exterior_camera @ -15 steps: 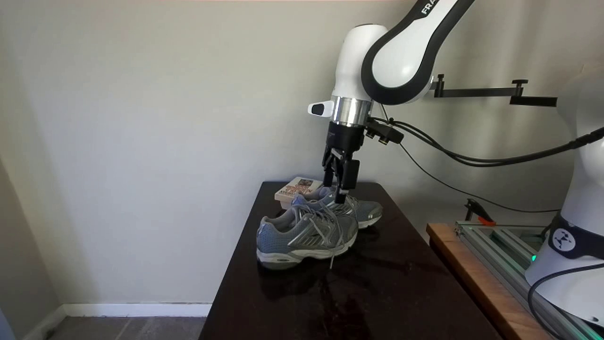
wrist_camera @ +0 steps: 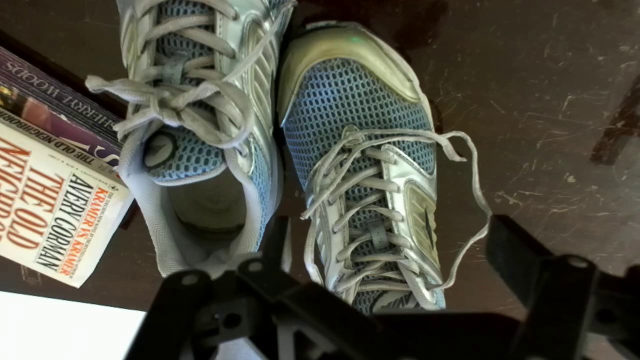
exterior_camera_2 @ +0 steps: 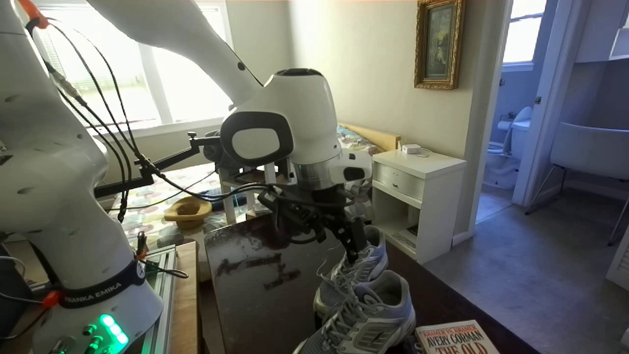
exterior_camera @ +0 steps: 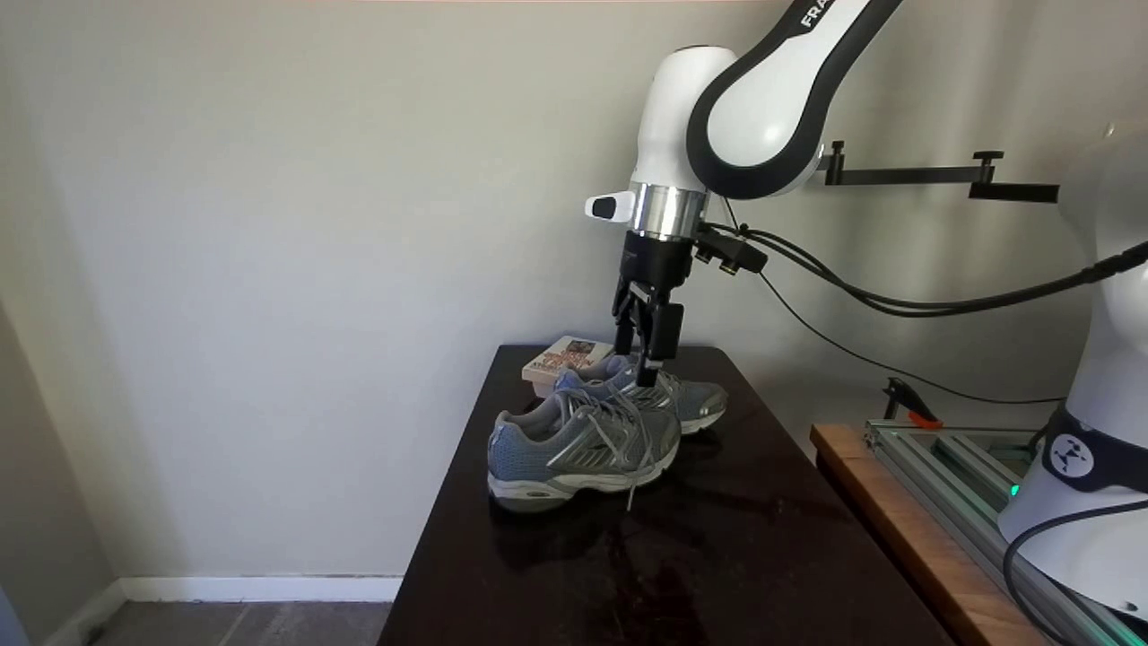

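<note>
A pair of grey-blue running shoes stands side by side on the dark table. The shoe with loose, untied laces (wrist_camera: 360, 180) lies below the gap between my fingers in the wrist view; its heel is hidden behind the gripper. To its left is the shoe with a tied bow (wrist_camera: 174, 114), its opening partly covered by my left finger. My gripper (exterior_camera: 637, 362) points down close over the pair in exterior view 1, fingers spread wide and holding nothing. Exterior view 2 shows the gripper (exterior_camera_2: 352, 250) in front of the untied shoe (exterior_camera_2: 371, 259); whether it touches is unclear.
Stacked paperback books (wrist_camera: 54, 204) lie beside the tied shoe. The table (exterior_camera: 732, 538) is bare toward the front in exterior view 1. Cables (exterior_camera: 915, 307) trail from the arm, and a wooden bench (exterior_camera: 861, 484) carries the robot's base.
</note>
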